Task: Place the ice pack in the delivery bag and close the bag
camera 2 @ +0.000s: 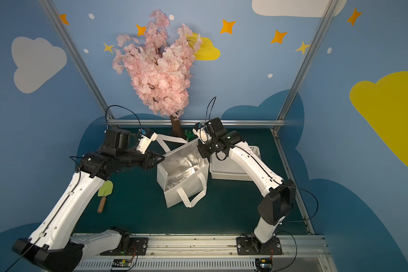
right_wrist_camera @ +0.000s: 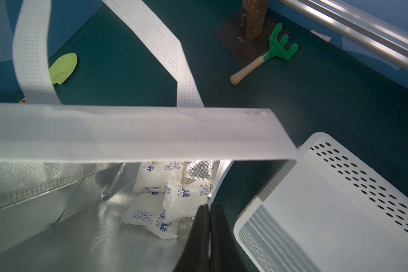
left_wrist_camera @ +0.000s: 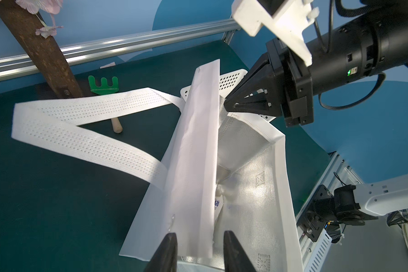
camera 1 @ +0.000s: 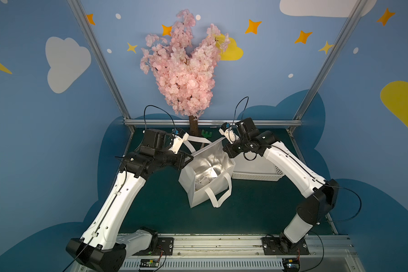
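Note:
A white delivery bag [camera 1: 195, 190] with silver lining and straps stands open mid-table. In the right wrist view several ice packs [right_wrist_camera: 188, 199] lie on its lining. My left gripper is at the bag's left rim, open, with the white rim between or just beyond its fingertips; contact cannot be told. My right gripper hovers at the bag's right end, shut with nothing visible between its fingers.
A white perforated basket [camera 2: 231, 174] sits right of the bag. A green rake [right_wrist_camera: 281, 47] lies by the tree trunk behind, and a light green trowel [camera 2: 105, 187] at the left.

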